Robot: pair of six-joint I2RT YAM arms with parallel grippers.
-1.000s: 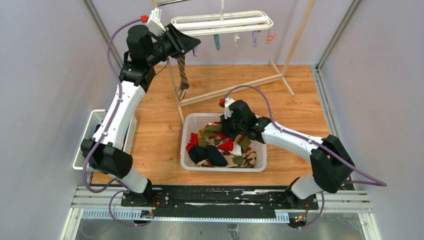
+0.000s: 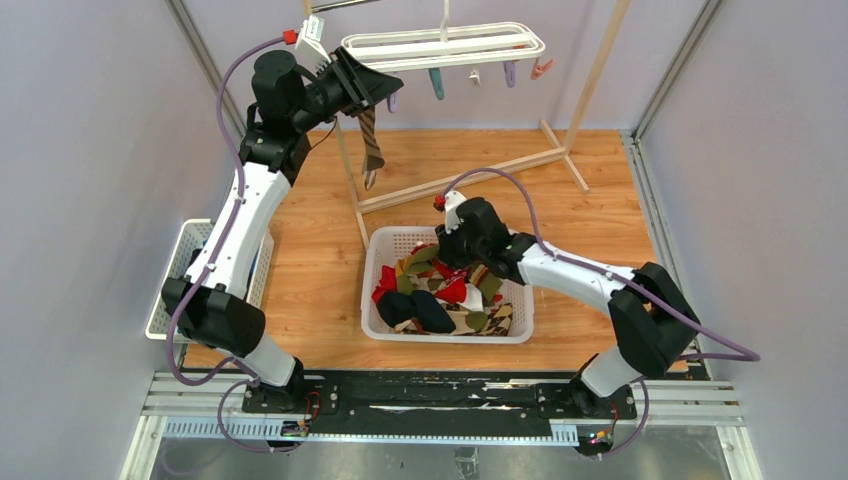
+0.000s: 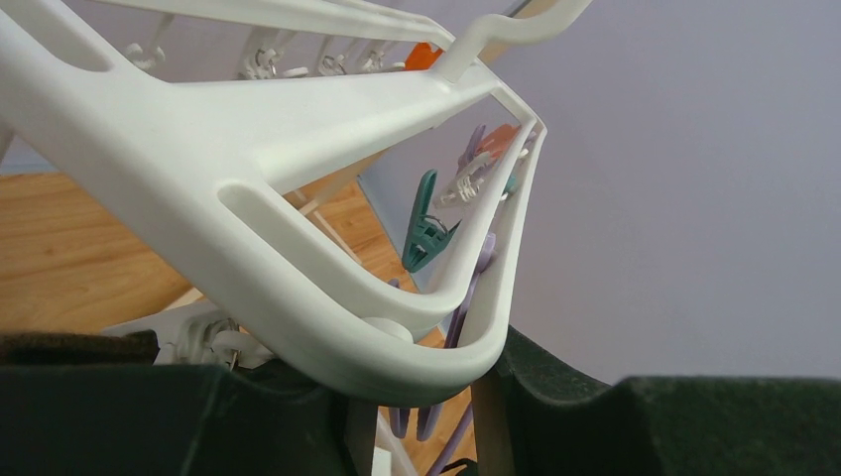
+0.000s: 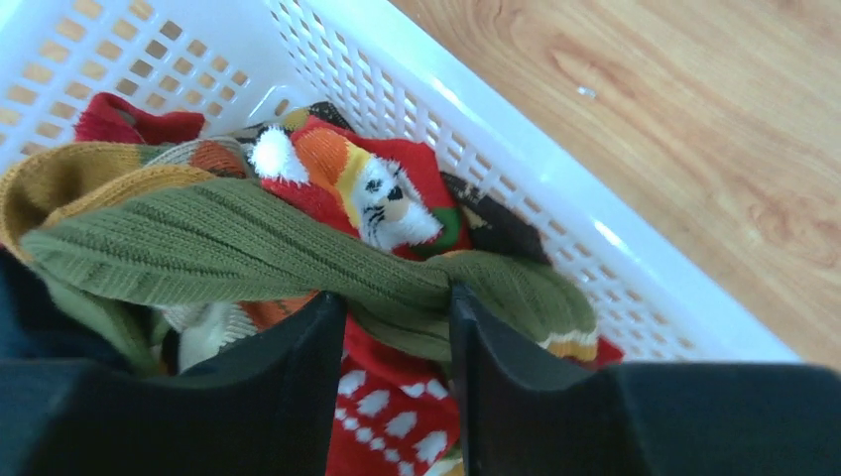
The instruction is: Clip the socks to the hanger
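Note:
The white hanger (image 2: 480,42) hangs at the back, its left end at my left gripper (image 2: 398,84). In the left wrist view, the fingers (image 3: 575,416) of that gripper stand on either side of the hanger's rounded corner (image 3: 417,372); whether they press on it I cannot tell. A brown patterned sock (image 2: 370,140) dangles below; what holds it is hidden. Over the sock basket, my right gripper stands part open, with a ribbed green sock (image 4: 228,238) crossing between its fingertips. Coloured clips hang from the hanger, among them a teal clip (image 3: 424,228).
Several mixed socks fill the white basket (image 2: 447,339). A second white basket (image 2: 168,285) stands at the left, partly behind my left arm. A wooden stand (image 2: 460,183) spans the floor behind. Bare floor (image 2: 590,250) lies at the right.
My right gripper has moved slightly left over the basket. The left arm stays in place while the dangling sock sways.

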